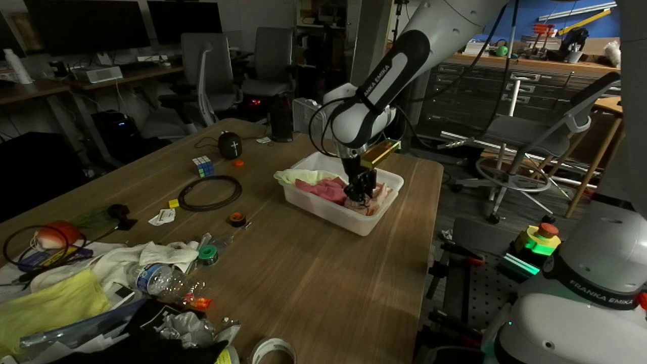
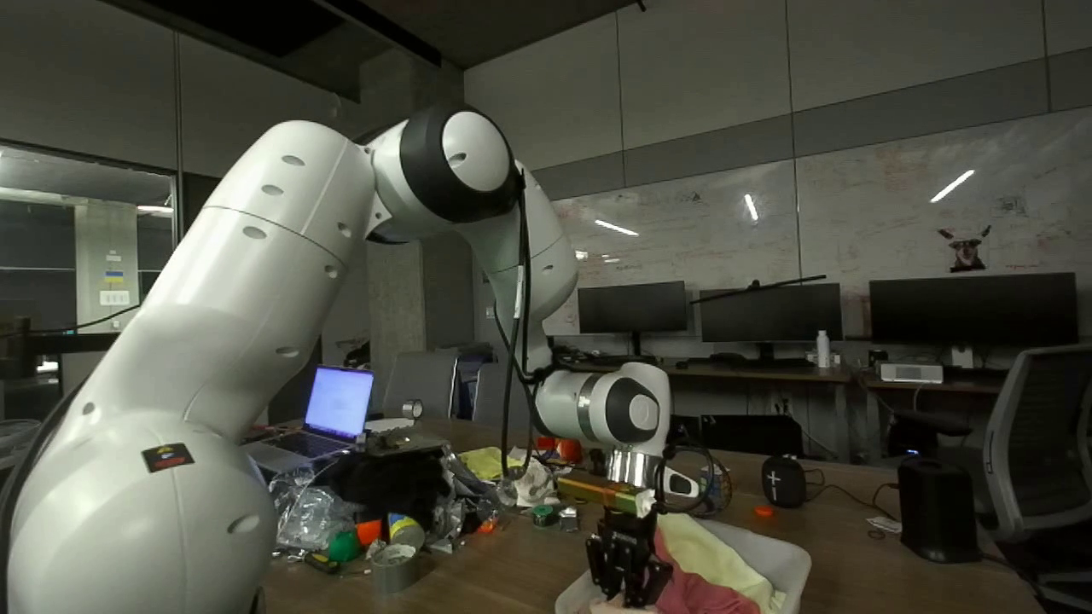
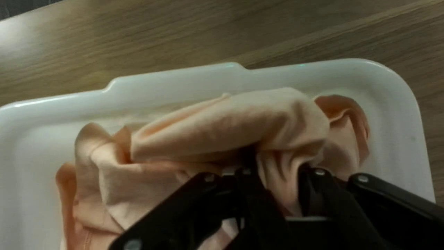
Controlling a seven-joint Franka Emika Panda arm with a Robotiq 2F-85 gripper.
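A peach cloth (image 3: pixel 216 129) lies crumpled in a white plastic tub (image 3: pixel 174 83). My gripper reaches down into the tub, its black fingers (image 3: pixel 249 187) on both sides of a bunched fold of that cloth. Some gap shows between the fingers with the fold in it; whether they grip it cannot be told. In exterior view 1, the gripper (image 1: pixel 361 197) is low over the tub's near-right end. Beside the peach cloth are a pink cloth (image 1: pixel 327 189) and a pale yellow cloth (image 1: pixel 306 176), both inside the tub.
A clutter of cloths, a plastic bottle (image 1: pixel 160 280) and wrappers covers the table's left front. A cable coil (image 1: pixel 210 193), a Rubik's cube (image 1: pixel 203 166) and a black speaker (image 1: pixel 230 145) stand farther back. Bare table (image 1: pixel 315 285) lies in front of the tub.
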